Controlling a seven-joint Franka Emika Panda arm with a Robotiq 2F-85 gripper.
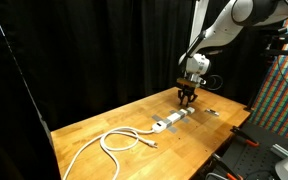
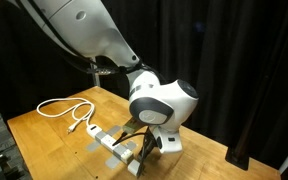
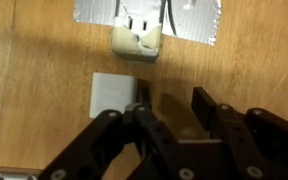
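Note:
A small white block (image 3: 114,95) lies on the wooden table, just off the end of a white power strip (image 3: 136,43) that is held down with grey tape. My gripper is low over the table there, its two dark fingers apart with bare wood between them. The left finger covers the block's right edge; whether it touches cannot be told. In exterior view 1 the gripper (image 1: 187,98) hangs close to the far end of the strip (image 1: 169,122). In exterior view 2 the block (image 2: 134,167) sits in front of the gripper, whose fingertips are partly hidden by it.
The strip's white cord (image 1: 108,149) loops over the near left of the table in exterior view 1. Small items (image 1: 212,112) lie right of the gripper. A black curtain (image 1: 104,50) stands behind the table. Much of the wooden tabletop (image 1: 94,124) is clear.

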